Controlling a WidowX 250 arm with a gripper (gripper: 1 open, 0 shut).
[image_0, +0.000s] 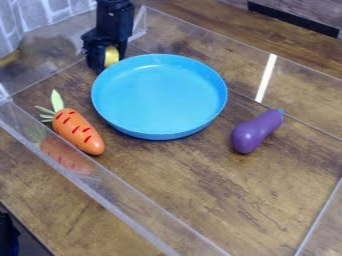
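Observation:
At the top left, behind the blue plate, my dark gripper (104, 48) reaches down onto a yellow object (112, 56) and is shut on it; the object is small and mostly covered by the fingers. The blue plate (158, 125) lies in the middle of the wooden surface. A toy carrot (78, 130) lies left of the plate, and a purple eggplant (255, 131) lies to its right.
Clear plastic walls (134, 222) border the area at the left, back and right. Bare wood (214, 200) spreads in front of the plate and around the eggplant.

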